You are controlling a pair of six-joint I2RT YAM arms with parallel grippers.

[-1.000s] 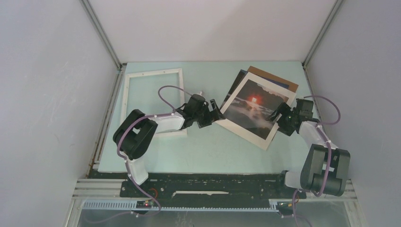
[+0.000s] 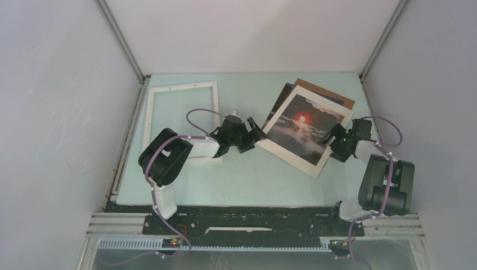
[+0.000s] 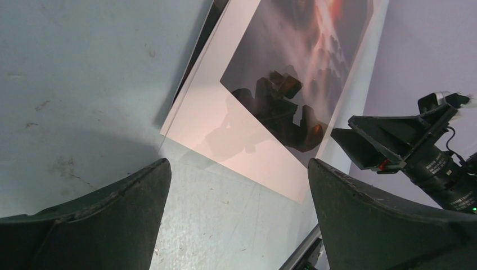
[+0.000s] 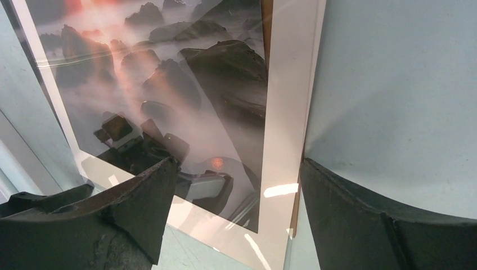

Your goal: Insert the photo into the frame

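The photo (image 2: pixel 301 126), a misty rock scene with a red glow and cream border, tops a stack of sheets on the right half of the table; it also fills much of both wrist views (image 3: pixel 292 62) (image 4: pixel 169 101). My left gripper (image 2: pixel 253 135) stands open at the photo's left corner, nothing between its fingers. My right gripper (image 2: pixel 332 140) is open over the photo's right edge, its fingers straddling the right border in the right wrist view. The white frame (image 2: pixel 180 85) lies on the left, partly hidden under my left arm.
Brown and dark sheets (image 2: pixel 323 90) stick out beneath the photo. The table (image 2: pixel 259 185) is bare along the front middle and between frame and stack at the back. Walls surround the table at left, back and right.
My right arm's lower segment has moved up toward the back, with its gripper shifting slightly. My left arm has moved very little. The photo looks unchanged.
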